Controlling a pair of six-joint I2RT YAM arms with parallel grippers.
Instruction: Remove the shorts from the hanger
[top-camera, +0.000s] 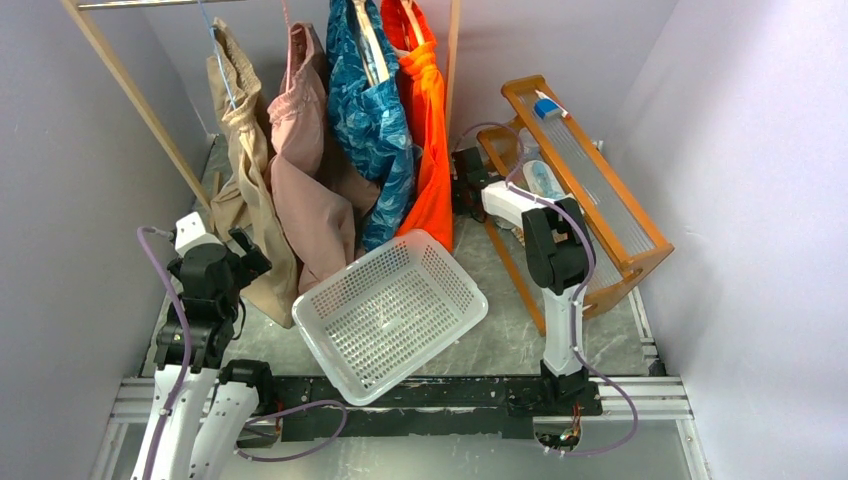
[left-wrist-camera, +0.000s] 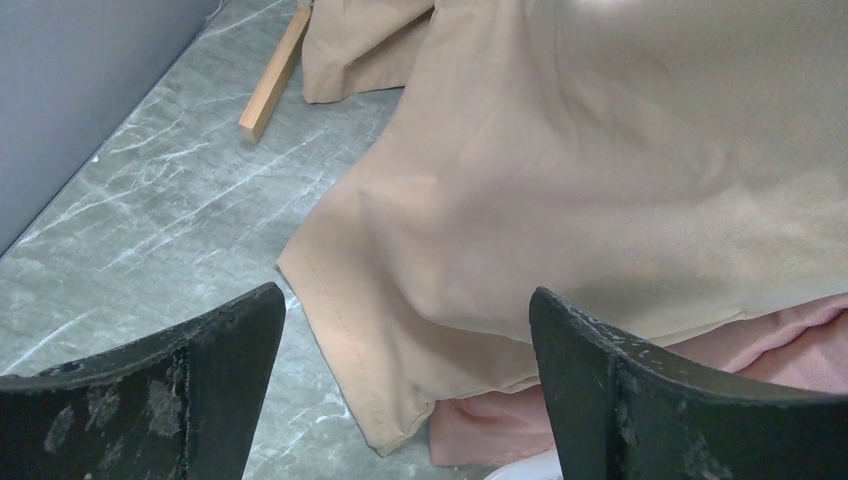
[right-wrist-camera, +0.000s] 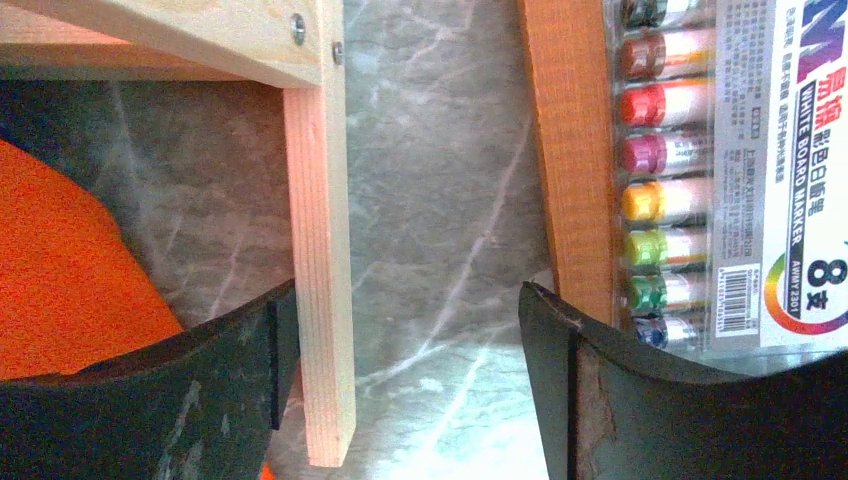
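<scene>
Four garments hang from the rail in the top view: beige trousers (top-camera: 247, 150), a pink pair (top-camera: 300, 190), a blue patterned one (top-camera: 370, 130) and orange shorts (top-camera: 431, 150). Wooden hanger bars (top-camera: 371, 45) show at the waists of the blue and orange ones. My left gripper (top-camera: 250, 252) is open beside the beige trousers; its wrist view has their cloth (left-wrist-camera: 560, 200) beyond empty fingers. My right gripper (top-camera: 463, 182) is at the orange shorts' right side, part open. In its wrist view the orange cloth (right-wrist-camera: 70, 270) lies left, outside the fingers, with no cloth between them.
A white perforated basket (top-camera: 345, 372) stands on the floor in front of the garments. The rack's wooden post (right-wrist-camera: 322, 260) shows close to my right gripper's left finger. A brown shelf (top-camera: 600, 215) with a marker pack (right-wrist-camera: 780, 180) crowds its right side.
</scene>
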